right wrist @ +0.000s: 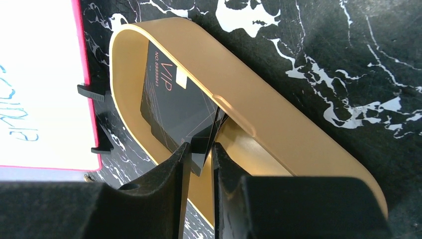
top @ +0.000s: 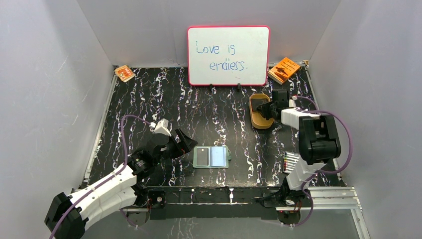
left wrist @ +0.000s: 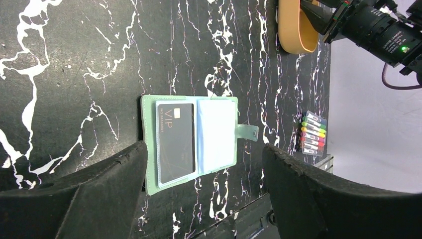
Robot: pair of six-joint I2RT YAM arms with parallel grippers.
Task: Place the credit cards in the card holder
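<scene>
The green card holder (top: 211, 157) lies open at the front middle; in the left wrist view a dark VIP card (left wrist: 175, 144) sits in its left side, a pale sleeve on the right. My left gripper hovers open over it. In the right wrist view, dark VIP cards (right wrist: 171, 97) lie tilted inside the tan box (right wrist: 293, 139). My right gripper reaches into that box, its fingertips close together at the lower edge of the cards; whether a card is between them is unclear.
A whiteboard (top: 228, 55) stands at the back, with orange books (top: 282, 70) to its right and a small orange packet (top: 125, 73) at the back left. Markers (top: 291, 162) lie at the front right. The middle behind the card holder and the left of the table are clear.
</scene>
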